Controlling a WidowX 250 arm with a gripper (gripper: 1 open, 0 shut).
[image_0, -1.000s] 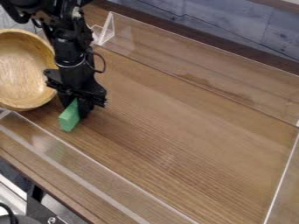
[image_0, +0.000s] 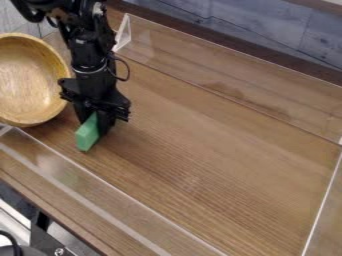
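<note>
A small green object (image_0: 88, 134) is low at the left of the tabletop, upright at a slant, its top in the fingers of my black gripper (image_0: 96, 114). The gripper is shut on it, with the arm reaching in from the top left. The fingertips are dark and partly hard to make out.
A large tan bowl (image_0: 30, 70) stands at the left edge, beside the gripper. The wooden table (image_0: 227, 160) is clear across the middle and right. A grey-blue wall (image_0: 254, 30) runs along the back.
The gripper and green object have moved slightly right and up in the view over the last second.
</note>
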